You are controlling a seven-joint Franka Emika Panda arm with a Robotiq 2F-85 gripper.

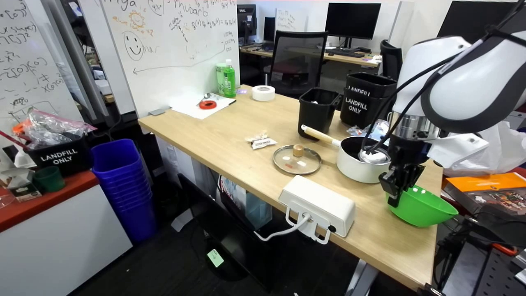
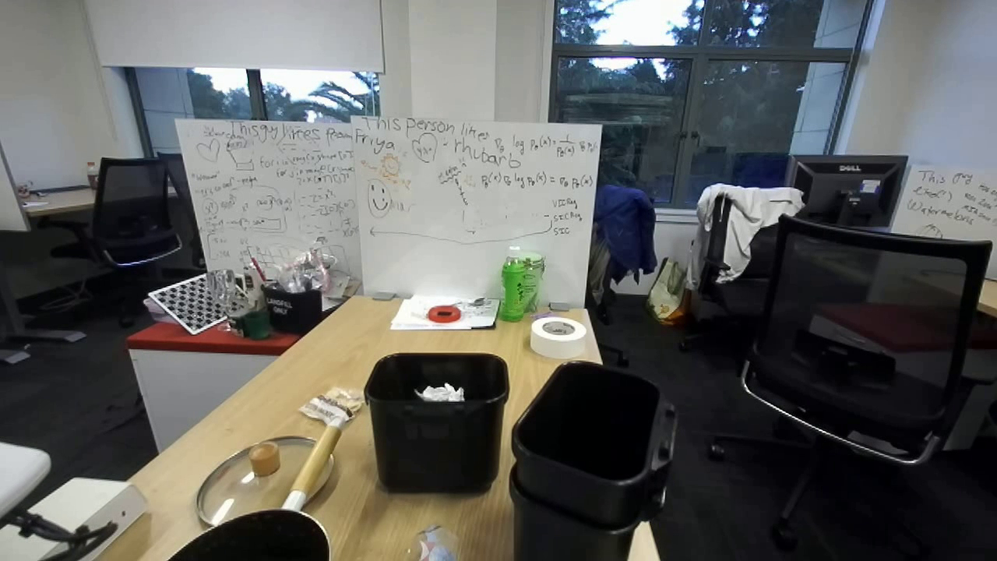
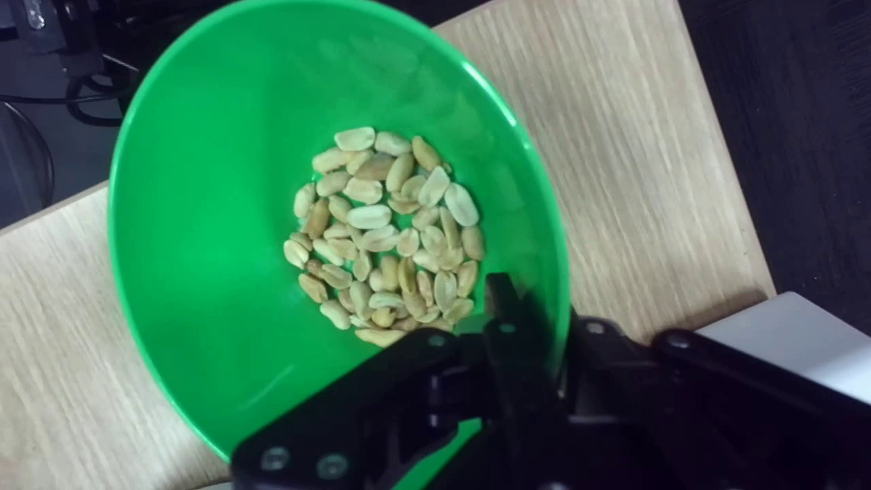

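Observation:
A green bowl is at the near right end of the table, its right side reaching past the table edge in exterior view 1. My gripper is shut on the bowl's rim, one finger inside the wall and the other outside. Many pale peanuts lie in the bottom of the bowl, seen from above in the wrist view. Whether the bowl's base touches the table cannot be made out. Exterior view 2 shows neither the bowl nor the gripper.
A white pot stands just behind the gripper, with a glass lid to its left. Near the front edge sits a white device. Black bins are farther back. Bare tabletop lies left of the bowl.

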